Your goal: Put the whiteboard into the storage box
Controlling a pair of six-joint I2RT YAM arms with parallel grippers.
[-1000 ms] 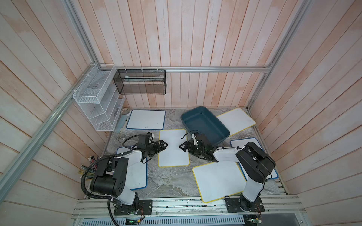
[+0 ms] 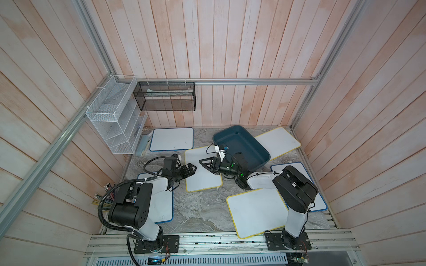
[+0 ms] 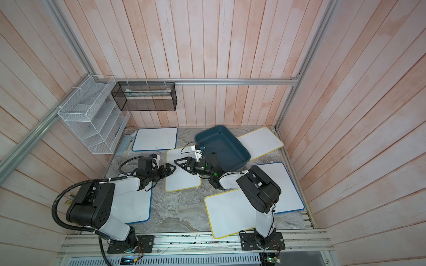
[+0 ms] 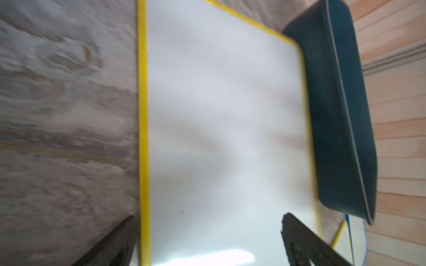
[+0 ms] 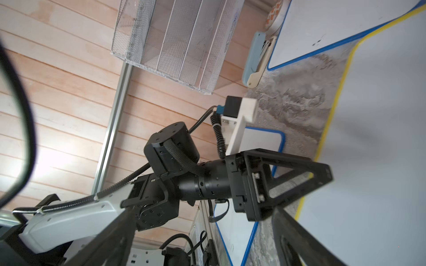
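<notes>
A yellow-edged whiteboard (image 2: 202, 179) lies slightly turned at the middle of the table, left of the dark teal storage box (image 2: 241, 146). At the board's left edge is my left gripper (image 2: 193, 169), open. In the left wrist view its fingers (image 4: 116, 243) are spread in front of the board (image 4: 221, 110), one by the yellow edge. My right gripper (image 2: 204, 164), also open, hangs over the board and hides part of it. In the right wrist view the board (image 5: 372, 146) fills the right side. Whether either gripper touches the board I cannot tell.
Blue-edged boards lie at the back left (image 2: 171, 139), front left (image 2: 162, 206) and far right (image 2: 317, 201). Yellow-edged ones lie at the front right (image 2: 257, 212) and behind the box (image 2: 278, 141). White wire racks (image 2: 111, 110) stand at the left wall. Bare table shows at front centre.
The middle board shifted rearward and is now turned slightly. The right gripper has moved left over it and turned. The back-left board shifted slightly.
</notes>
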